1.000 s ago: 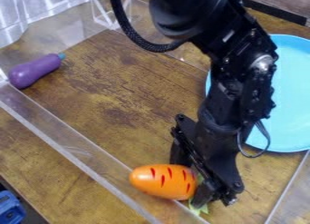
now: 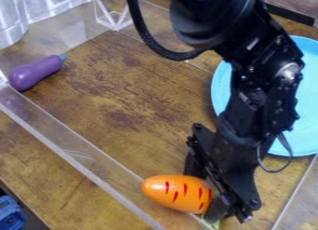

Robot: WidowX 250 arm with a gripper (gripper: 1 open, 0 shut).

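An orange toy carrot (image 2: 177, 192) with red stripes lies at the bottom centre, beside a clear plastic rail. My black gripper (image 2: 211, 178) reaches down over the carrot's leafy end, which it largely hides; whether its fingers are closed on the carrot cannot be seen.
A light blue plate (image 2: 293, 131) lies on the right behind the arm. A purple toy eggplant (image 2: 35, 72) is at the upper left. Clear rails (image 2: 77, 152) edge the wooden table (image 2: 125, 94). A blue object (image 2: 7, 213) sits at the lower left corner.
My gripper and the carrot have shifted slightly to the right and down; the carrot's near end now sits a little lower.
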